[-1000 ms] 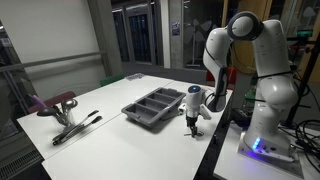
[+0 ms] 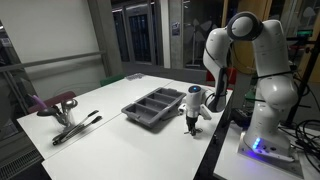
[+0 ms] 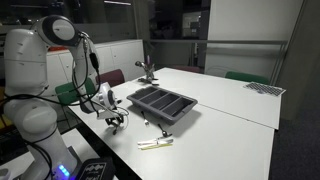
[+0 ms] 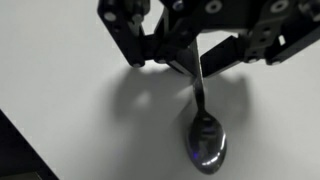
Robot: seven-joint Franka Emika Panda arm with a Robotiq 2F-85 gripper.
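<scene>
A dark metal spoon (image 4: 207, 145) lies on the white table, its bowl toward the bottom of the wrist view and its handle running up between my fingers. My gripper points down over the handle, its fingers nearly closed with the handle in the gap. Exterior view 1 has the gripper (image 2: 193, 131) low at the table surface, near the right-hand edge. From exterior view 2 the gripper (image 3: 113, 127) is also down at the table, though the spoon is too small to make out clearly there.
A grey compartment tray (image 3: 150, 106) stands close by on the table. Several utensils (image 3: 155, 144) lie in front of it. A holder with utensils (image 2: 66, 112) sits at the far left in exterior view 1. Much of the white table (image 2: 120, 150) is clear.
The arm stays in almost the same place, low over the table. Any finger movement is too small to make out in the exterior view.
</scene>
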